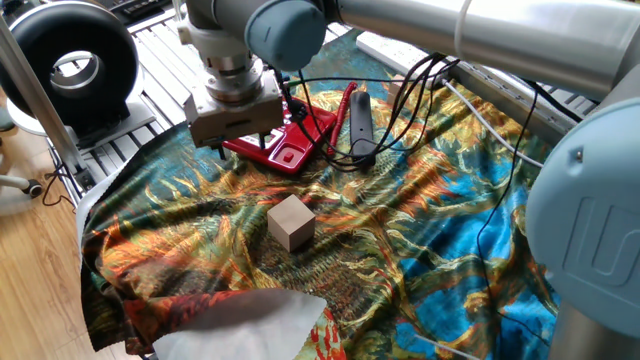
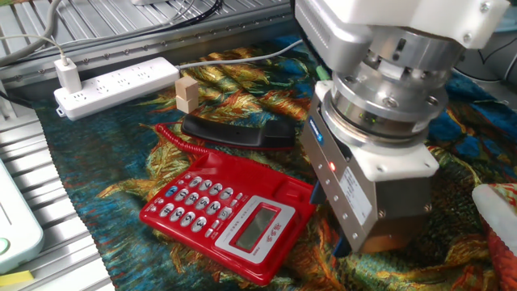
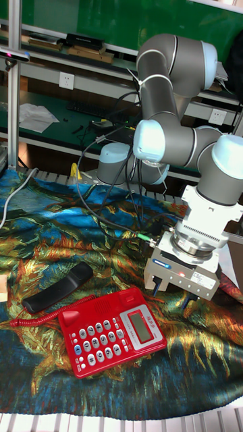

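Observation:
A red desk phone (image 2: 212,190) with grey keys and a small display lies on the patterned cloth. Its black handset (image 2: 238,132) is off the cradle, lying beside the phone body with the red coiled cord running to it. Hanging above the cloth next to the phone's display end, my gripper (image 3: 173,293) points down. Its two fingers are well apart and nothing shows between them. In exterior view 1, a wooden cube (image 1: 292,223) rests alone on the cloth, nearer that camera than the gripper (image 1: 243,148).
A smaller wooden block (image 2: 187,94) stands by a white power strip (image 2: 117,87). Black cables (image 1: 400,115) from the arm hang in front of the handset in exterior view 1. The cloth is rumpled, with a pale folded-over corner (image 1: 245,330). Open cloth surrounds the cube.

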